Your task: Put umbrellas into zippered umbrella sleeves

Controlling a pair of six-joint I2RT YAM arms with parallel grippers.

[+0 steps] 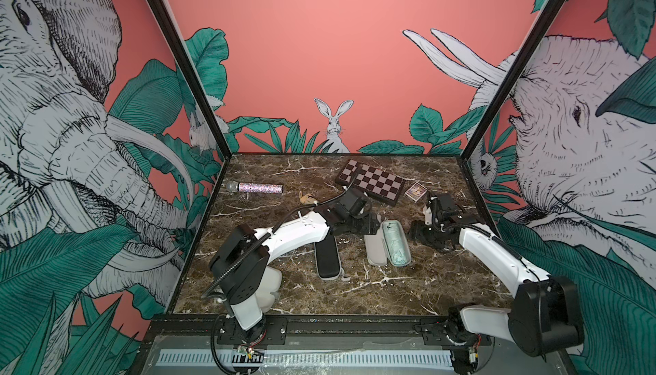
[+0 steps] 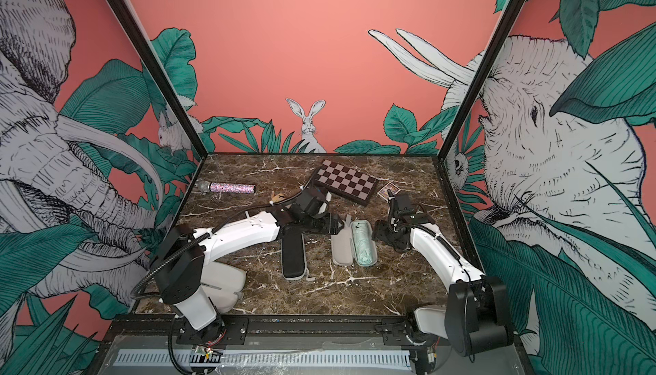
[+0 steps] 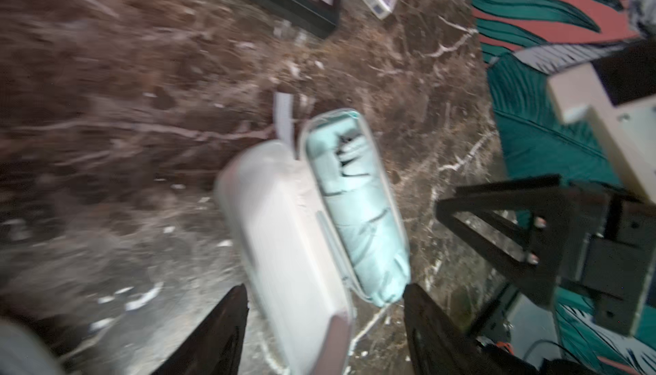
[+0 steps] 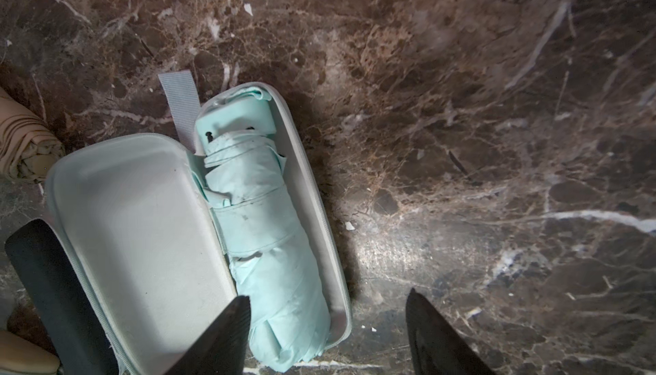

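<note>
A mint-green umbrella [image 4: 273, 231] lies in one half of an open light-grey sleeve [image 4: 136, 238], on bare marble. The sleeve's other half, at its left, is empty, and a grey strap [image 4: 179, 105] sticks out at the top. My left gripper is over the empty half, its fingers apart. To the right of the sleeve, my right gripper hovers with a wide gap between its fingers. Neither gripper holds anything visible. A beige umbrella [image 1: 307, 198] is mostly hidden behind the left arm. A black sleeve [image 1: 328, 258] lies below that arm.
Another light-grey sleeve [image 2: 224, 282] rests near the left arm's base. A chessboard [image 1: 372, 182] and a small card box [image 1: 415, 191] are at the back. A glittery microphone [image 1: 256, 187] lies back left. The front middle is clear.
</note>
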